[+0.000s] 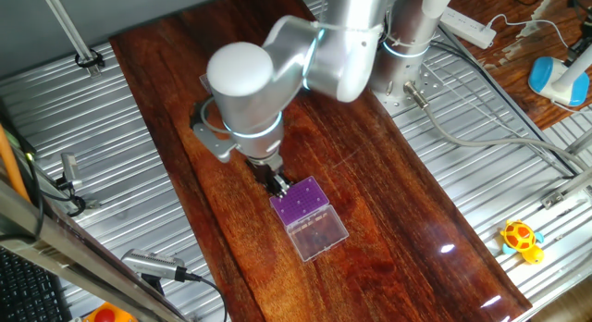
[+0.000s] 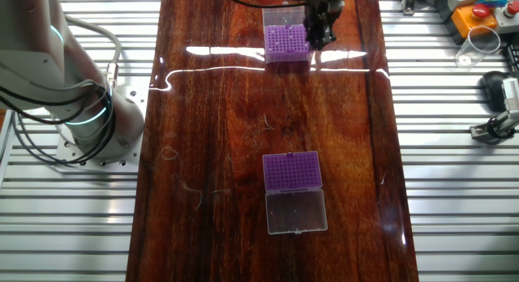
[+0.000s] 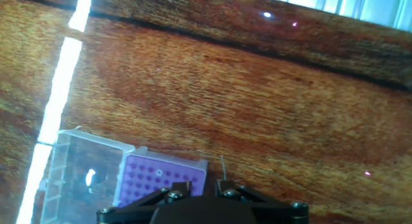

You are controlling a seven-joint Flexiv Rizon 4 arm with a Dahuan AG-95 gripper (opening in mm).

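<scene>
A box with a purple perforated rack (image 1: pixel 300 201) and its clear lid (image 1: pixel 317 233) laid open lies on the wooden table. My gripper (image 1: pixel 280 184) points down at the rack's upper-left corner. In the wrist view the rack (image 3: pixel 154 177) and lid (image 3: pixel 87 176) are cut off at the bottom left. There my gripper shows its two fingertips standing a little apart, open, with no object visible between them. Whether they touch the rack is unclear. A second box, purple rack (image 2: pixel 292 171) and clear lid (image 2: pixel 297 211), lies apart from the gripper (image 2: pixel 321 29) in exterior view 2.
Wide bare table (image 1: pixel 407 257) lies to the right of the box. Slatted metal (image 1: pixel 139 174) borders the table. A toy turtle (image 1: pixel 521 237) sits far right, and a small camera (image 1: pixel 154 265) stands at the lower left. A cable (image 2: pixel 268 2) crosses above the far box.
</scene>
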